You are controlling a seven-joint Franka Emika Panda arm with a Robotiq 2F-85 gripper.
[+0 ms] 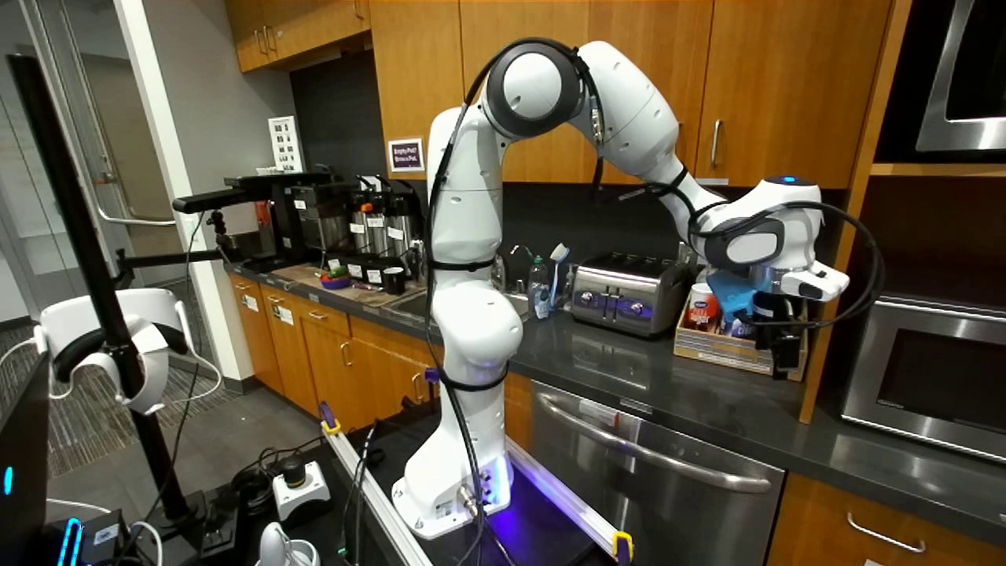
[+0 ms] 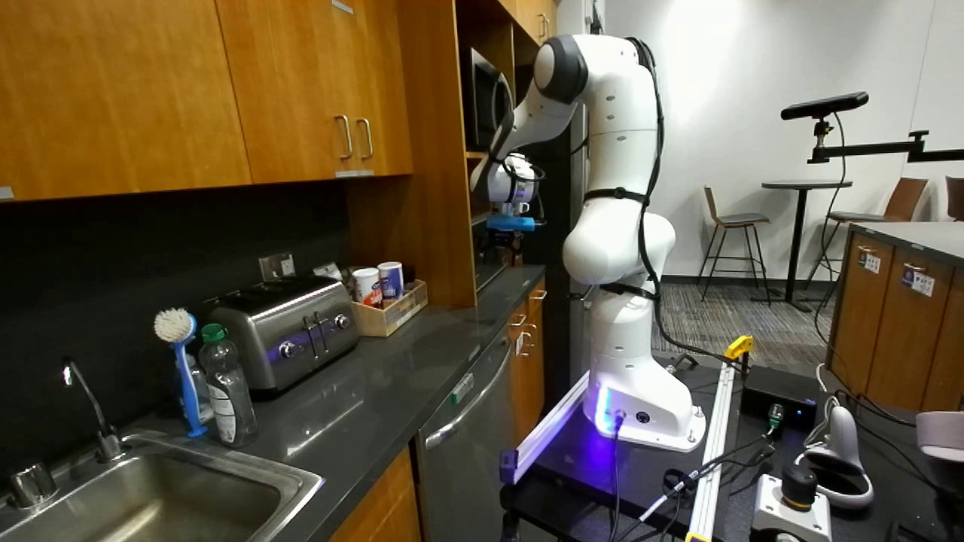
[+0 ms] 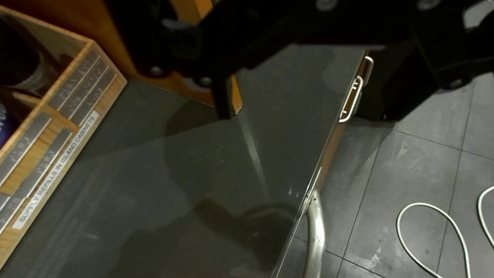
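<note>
My gripper stands open in the wrist view, its two dark fingers point(image 3: 223, 99) wide apart. Between them the bare grey counter and its front edge show, well below. In the first exterior view the black gripper point(image 1: 784, 363) points down in front of the right end of a wooden supply box point(image 1: 721, 350). That box holds white canisters, one with a red label point(image 1: 700, 308). From the second exterior view, the gripper is dark against the microwave niche and its fingers are hard to make out; a blue part point(image 2: 510, 222) sits above it.
A steel toaster point(image 1: 618, 294) is left of the box, with a soap bottle point(image 2: 226, 384) and blue brush point(image 2: 187, 379) beyond it near the sink point(image 2: 298, 479). A wooden panel point(image 1: 839, 311) and a microwave point(image 1: 934, 373) bound the right. The counter's front strip is clear.
</note>
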